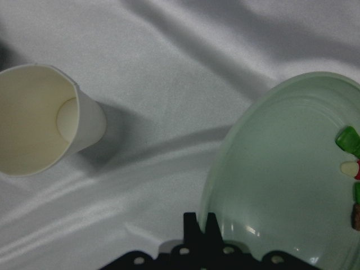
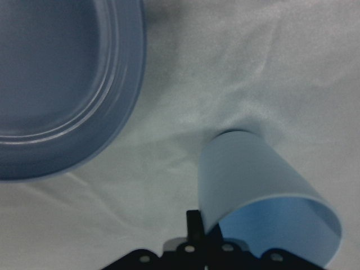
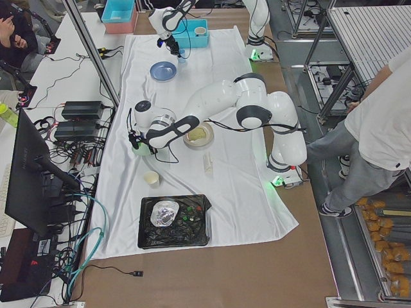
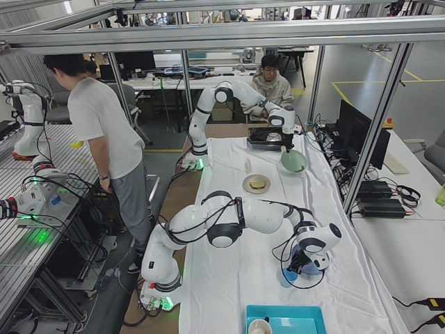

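Observation:
A mint-green plate (image 1: 281, 169) with small green, red and brown pieces fills the right of the left wrist view. My left gripper is shut on its rim. A white paper cup (image 1: 90, 129) stands left of the plate, apart from it. In the right wrist view a light blue cup (image 2: 253, 169) is at the fingertips of my right gripper, which is shut on its rim. A blue plate (image 2: 121, 79) lies beside that cup.
A black tray (image 3: 173, 237) with foil stands near one end of the cloth, a teal bin (image 4: 292, 323) at the other. A beige plate (image 4: 246, 182) with a yellow item lies mid-cloth. A person stands beside the table.

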